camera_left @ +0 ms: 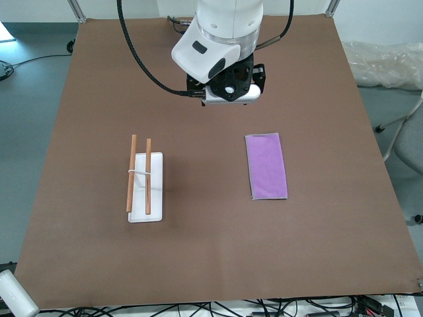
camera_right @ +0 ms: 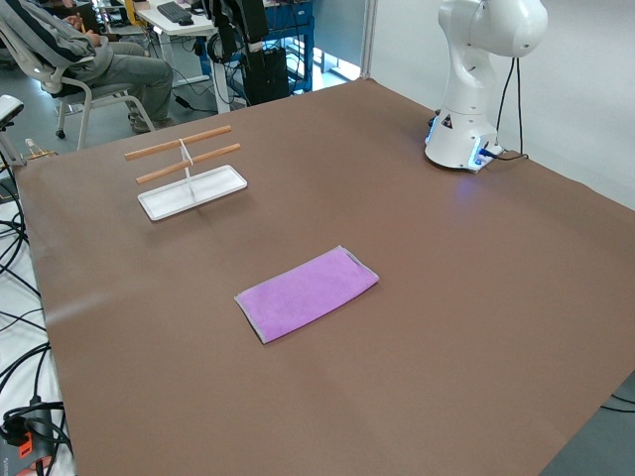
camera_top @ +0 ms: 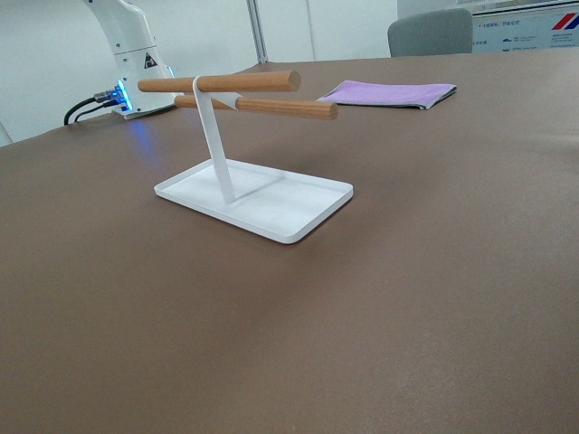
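A white stand with two wooden bars (camera_left: 149, 198) sits left of centre on the brown table (camera_left: 218, 257); in the top view its white tray (camera_top: 271, 208) and upright post show below the bars. A folded purple cloth (camera_left: 266, 165) lies flat to the right of the stand, also seen as the purple cloth (camera_right: 306, 293) in the right view. The robot's head and black gripper mount (camera_left: 228, 86) are at the far middle of the table in the left view, above and apart from both things. The gripper's fingers are hidden beneath the mount.
Bare table surrounds both objects. Cables and equipment (camera_left: 344, 307) run along the near edge in the left view. A person (camera_right: 139, 79) sits beyond the table in the right view. A chair (camera_top: 430, 36) stands past the far edge in the top view.
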